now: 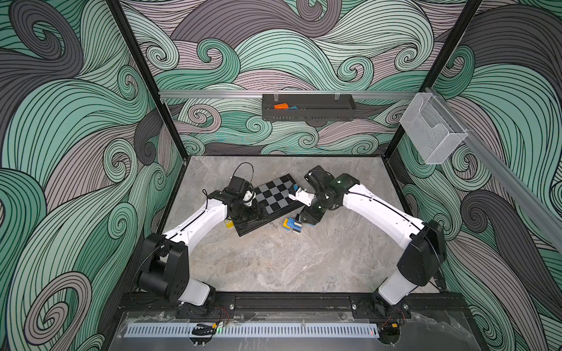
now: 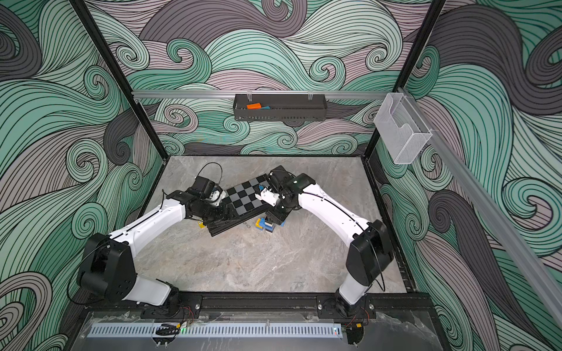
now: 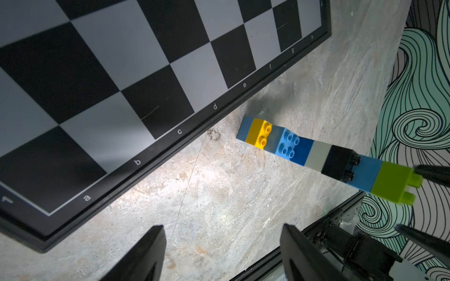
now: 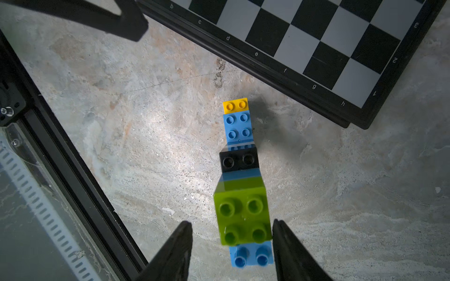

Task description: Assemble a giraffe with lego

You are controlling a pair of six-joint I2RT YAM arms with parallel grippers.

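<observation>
A tall stack of coloured bricks (image 3: 295, 145) stands on the floor by the chessboard's edge, with blue and yellow bricks low down and a black one higher. On top sits a green brick (image 4: 243, 215), nearest the right wrist camera. My right gripper is open, its fingers (image 4: 174, 253) on either side of the green brick's near end; the right one seems close to its side, though contact cannot be told. To the left, over the chessboard's edge, my left gripper is open too, with only bare floor showing between its fingers.
The chessboard (image 1: 275, 196) lies slanted behind the stack. A yellow piece (image 1: 229, 223) shows beneath the left arm. On the rail at the back hangs a dark bin (image 1: 327, 111) with an orange piece (image 1: 281, 106). The front floor is clear.
</observation>
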